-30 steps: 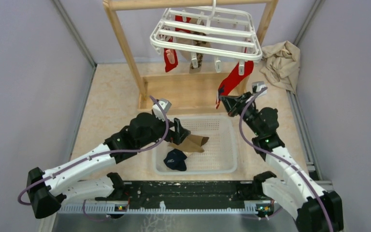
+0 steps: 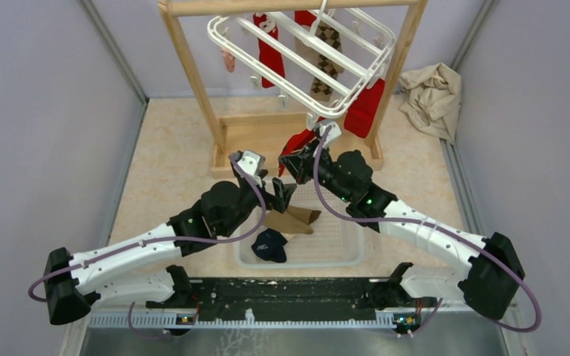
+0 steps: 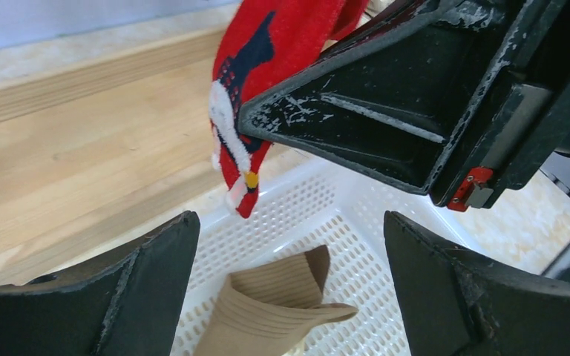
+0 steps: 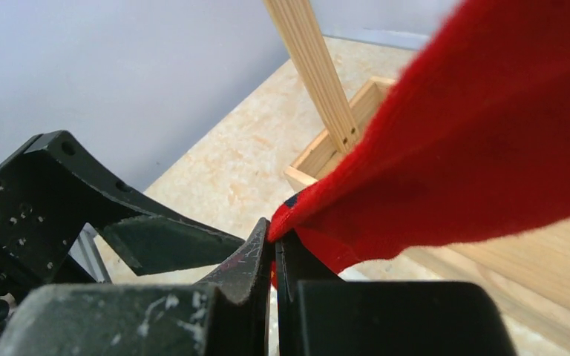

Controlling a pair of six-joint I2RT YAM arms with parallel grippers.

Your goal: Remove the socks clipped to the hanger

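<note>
A white hanger [image 2: 297, 63] hangs tilted from the wooden frame with socks clipped along it. My right gripper is shut on the edge of a red sock [image 4: 445, 156], which stretches up out of the right wrist view. That sock's patterned end [image 3: 241, 126] dangles past the fingers in the left wrist view. In the top view the right gripper [image 2: 291, 165] sits just below the hanger's front corner; whether the sock is still clipped is hidden there. My left gripper [image 2: 280, 196] stands open and empty, close by on the left, above the basket.
Another stretch of red cloth [image 2: 364, 110] hangs at the hanger's right; a red sock [image 2: 270, 59] and a checkered one [image 2: 326, 63] hang further back. The white basket [image 2: 341, 262] below holds a brown sock [image 2: 289, 221] and a navy one [image 2: 269, 245]. Beige cloth [image 2: 432, 96] lies at right.
My right gripper has moved left with the red sock, nearing the left gripper. The hanger has swung and tilted, its front right corner now lower. The left arm shifted right.
</note>
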